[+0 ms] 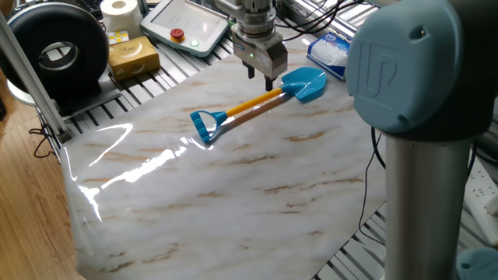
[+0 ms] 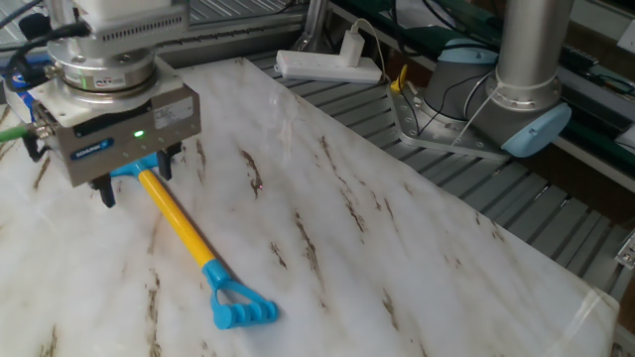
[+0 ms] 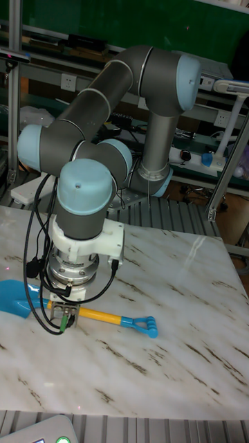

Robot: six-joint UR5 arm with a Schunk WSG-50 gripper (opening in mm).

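A toy shovel with a blue blade, a yellow shaft and a blue handle lies on the marble-patterned sheet. My gripper is above the shovel, near where shaft and blade meet. Its two fingers stand well apart, so it is open, with nothing held between them. In the second exterior view the gripper hangs over the blade end of the yellow shaft and hides most of the blade. From the third exterior view, cables and the wrist cover the fingers, while the blue blade shows to their left.
Behind the sheet stand a teach pendant with a red button, a yellow box and a paper roll. A blue-and-white packet lies close to the blade. A power strip sits beyond the sheet's edge. Most of the sheet is bare.
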